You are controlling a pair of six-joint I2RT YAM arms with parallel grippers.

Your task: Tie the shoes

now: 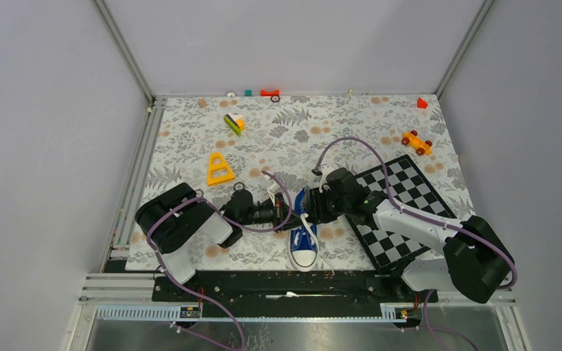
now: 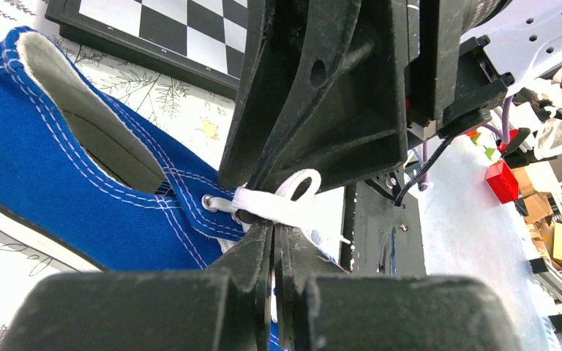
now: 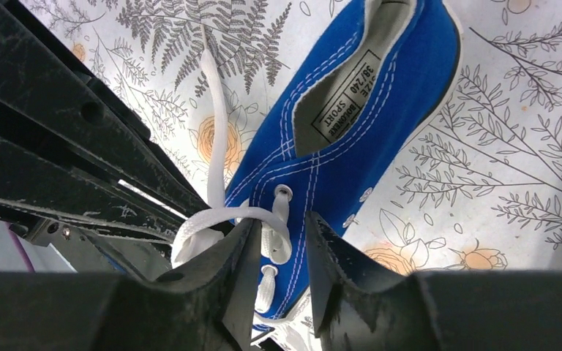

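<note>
A blue canvas shoe (image 1: 304, 252) with a white toe cap lies on the patterned table, toe toward the front edge. Its white lace (image 2: 282, 208) comes up from the eyelets and bends in a loop over the tips of my left gripper, which is shut on it. My right gripper is partly open just above the shoe's eyelets. Between its fingers passes the lace loop, running across to the left gripper's tips. A free lace end (image 3: 217, 139) stretches away beside the shoe. The right fingertips are close beside the lace in the left wrist view.
A black-and-white checkered board (image 1: 402, 208) lies right of the shoe, under the right arm. A yellow triangular frame (image 1: 219, 170), a green-and-yellow piece (image 1: 233, 123) and an orange toy car (image 1: 416, 142) lie farther back. Small toy pieces lie along the table's back middle edge.
</note>
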